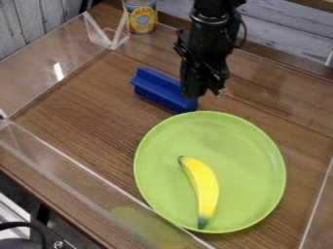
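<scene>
The black gripper [198, 80] hangs in the upper middle, just over the right part of a blue block-like object [159, 89], with its fingertips close to that object; it looks shut, with nothing clearly between its fingers. A yellow banana [203, 187] lies on a large green plate [243, 165] in the lower right.
A can [140, 17] stands at the back left near a clear plastic piece. The wooden table [72, 117] is clear to the left and at the back right. Transparent walls edge the left side.
</scene>
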